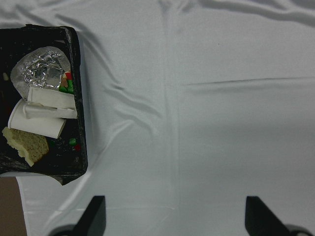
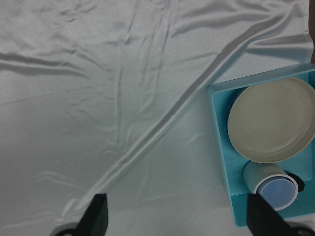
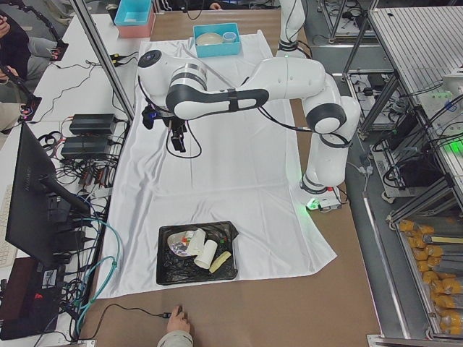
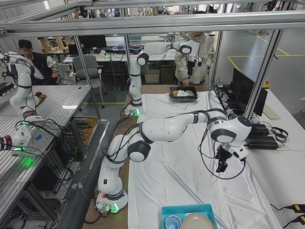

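A black tray (image 3: 166, 267) at the near end of the white cloth holds foil (image 1: 42, 69), white paper cups (image 1: 37, 123), a yellow sponge (image 1: 27, 145) and small coloured bits. In the left wrist view it lies left of my left gripper, whose fingers stand wide open over bare cloth. A blue bin (image 2: 221, 147) holds a beige plate (image 2: 270, 120) and a cup (image 2: 261, 177). My right gripper stands open above cloth beside that bin, nothing visible between its fingers.
The middle of the white cloth (image 3: 217, 173) is clear. A monitor (image 3: 43, 217) and cables line one side, a metal frame table (image 3: 412, 50) the other. A person's hand (image 3: 177, 325) rests by a cable at the near edge.
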